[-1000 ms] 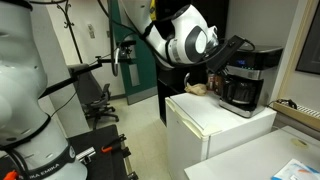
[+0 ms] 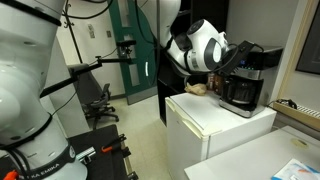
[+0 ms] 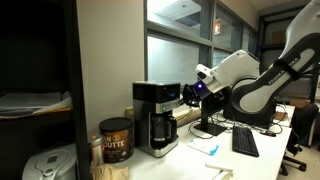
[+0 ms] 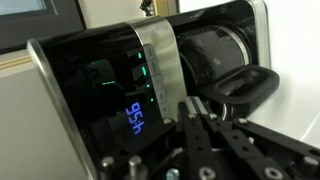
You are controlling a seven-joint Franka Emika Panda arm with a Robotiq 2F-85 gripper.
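A black and silver coffee maker stands on the white cabinet top. In exterior view 2 the same coffee maker faces my gripper, which is at its upper front. The wrist view shows its control panel with lit green marks and blue digits, and a black carafe handle beside it. My gripper appears shut there, its fingertips close together with nothing visible between them. It points at the machine's front; whether it touches cannot be told.
In exterior view 2 a dark canister and a silver appliance stand beside the coffee maker. A keyboard lies on the white table. The front cabinet top is mostly clear.
The arm has moved a little right and lower in exterior view 1, bringing the gripper closer to the coffee maker. The coffee maker stands where it was.
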